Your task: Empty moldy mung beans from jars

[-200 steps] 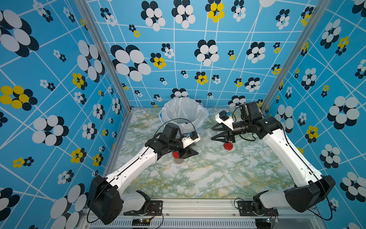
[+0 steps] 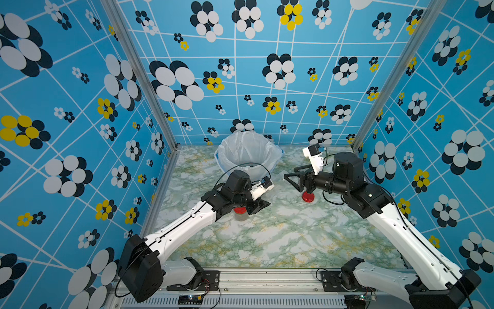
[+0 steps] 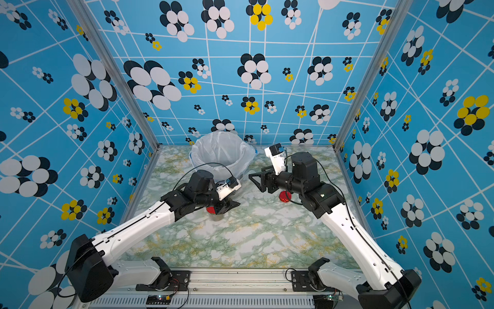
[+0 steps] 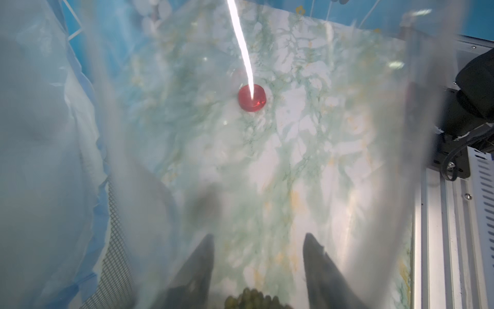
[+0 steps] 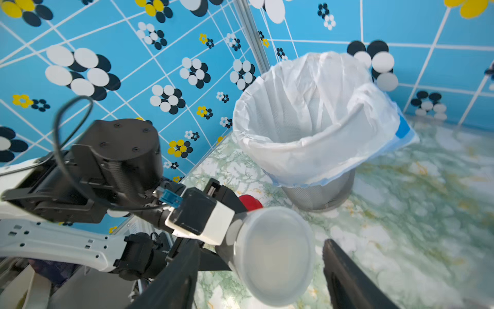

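Observation:
A clear jar [image 5: 278, 275], its pale round end facing the right wrist camera, is in my left gripper. The left wrist camera looks through its clear walls, and green mung beans [image 4: 252, 299] show between the fingers. My right gripper stands open; the jar appears beyond its fingers, apart from them. A loose red lid [image 2: 308, 196] lies on the table below the right gripper. Under the left gripper stands another red-lidded jar [image 2: 240, 211], mostly hidden by the arm. How full it is cannot be seen.
A mesh bin [image 5: 329, 190] lined with a white bag [image 2: 249, 149] stands at the back, just behind the left gripper. The marbled table [image 2: 288, 237] is clear at the front. Patterned walls close in the sides and back.
The right gripper has tilted upward and its fingers have come closer together. The left gripper has shifted slightly right and toward the back. The bin and red lid have not moved.

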